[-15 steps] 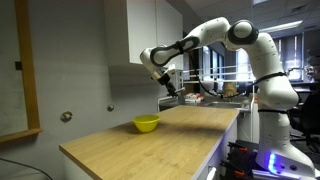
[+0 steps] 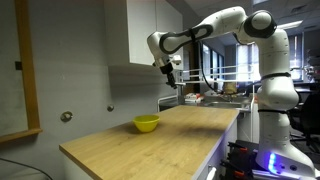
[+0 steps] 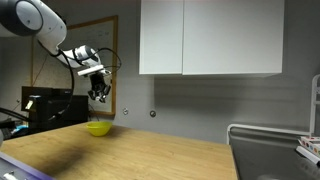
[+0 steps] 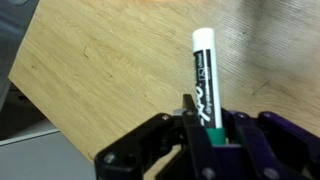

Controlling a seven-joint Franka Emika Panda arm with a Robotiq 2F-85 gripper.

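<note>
A marker [image 4: 205, 75] with a white barrel, dark lettering and a green band rises from between the black fingers in the wrist view. My gripper appears shut on it, the marker's lower end hidden among the fingers. High above the wooden counter, the gripper [image 2: 171, 79] hangs in the air, clear of everything below; exterior view 2 also has the gripper [image 3: 99, 96] raised. The marker is too small to make out in either exterior view.
A yellow bowl [image 2: 146, 123] stands on the wooden counter [image 2: 130, 153] near the wall, lower and to the left of the gripper in exterior view 1. White cabinets [image 3: 185, 35] hang above. Much of the counter is bare.
In exterior view 1 the arm and gripper have shifted right and a little upward over the last second. The yellow bowl has stayed where it was.
</note>
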